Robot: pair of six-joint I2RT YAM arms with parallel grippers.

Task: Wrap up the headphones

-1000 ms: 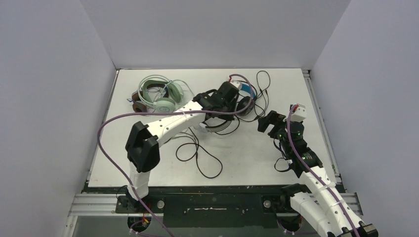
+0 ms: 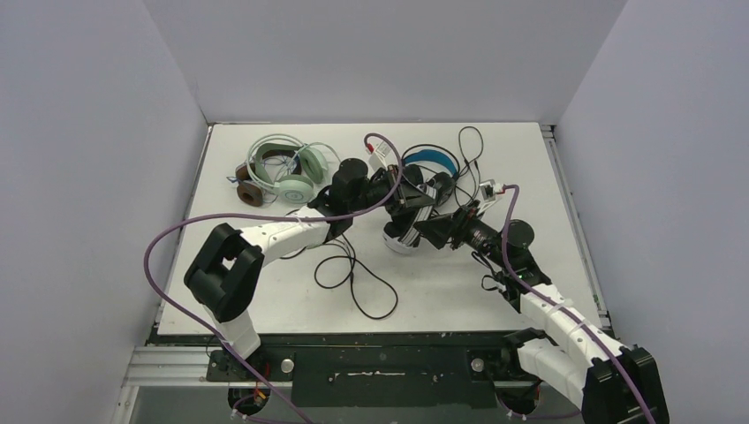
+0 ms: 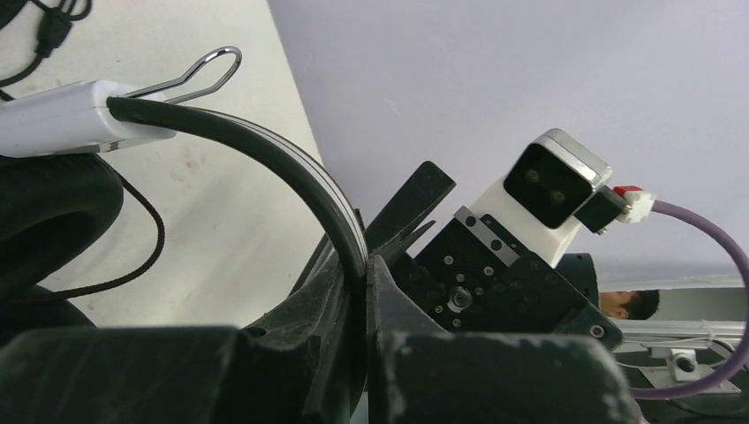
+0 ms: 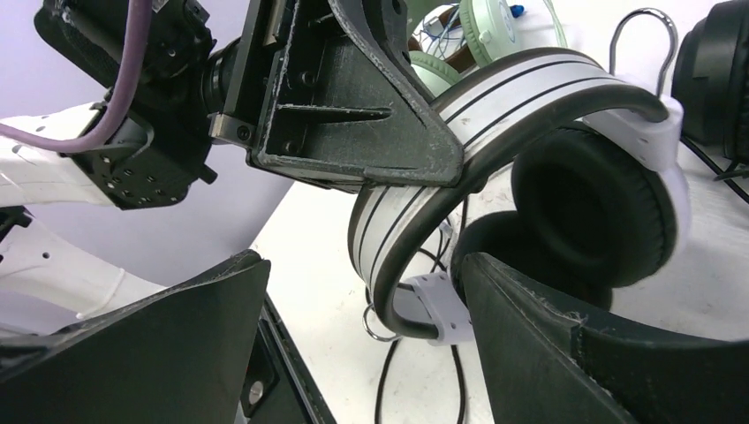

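Note:
My left gripper is shut on the striped white-and-black headband of a pair of headphones (image 4: 495, 106). They are raised over the middle of the table, with black ear pads (image 4: 587, 199) and white sliders with wire loops (image 3: 71, 119). My right gripper stands part open just beside the lifted band (image 2: 412, 225), nothing visibly gripped. Black cable loops (image 2: 353, 283) lie on the table under and beside the headphones.
Green and brown headphones (image 2: 291, 185) lie at the back left. Headphones with a blue band (image 2: 428, 157) lie at the back, with cables to their right. The table front (image 2: 442, 300) is fairly clear. Walls enclose the back and sides.
My left gripper has raised and tilted the headband, and its arm has shifted. My right gripper has moved leftward from the table's right side to beside the band.

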